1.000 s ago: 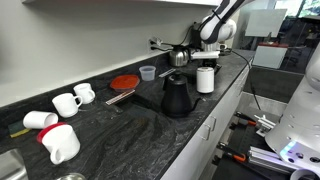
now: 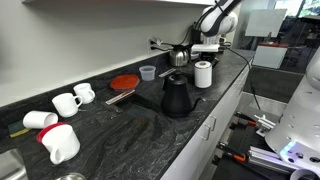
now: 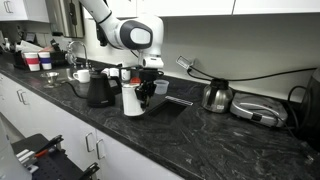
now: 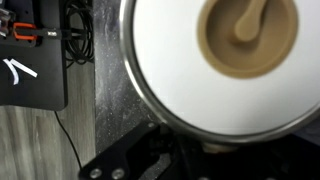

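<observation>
A white canister (image 3: 133,101) with a beige round lid (image 4: 222,57) and a metal rim is at the counter's front edge. My gripper (image 3: 147,92) is shut on the canister from its side; the part between its fingers is mostly hidden by the rim in the wrist view. The canister (image 2: 203,74) looks upright and seems slightly above the counter in exterior view 1, though its base is hard to make out.
A black kettle (image 2: 177,97) stands close to the canister. Behind are a red plate (image 2: 125,82), a clear tub (image 2: 148,73) and a steel kettle (image 3: 217,96). White mugs (image 2: 66,105) line the far end. Dark counter (image 3: 230,140) lies bare toward the toaster (image 3: 256,109).
The white canister has risen a little and shifted slightly left in exterior view 1, together with my gripper. It was lower about a second ago; the kettle has not moved.
</observation>
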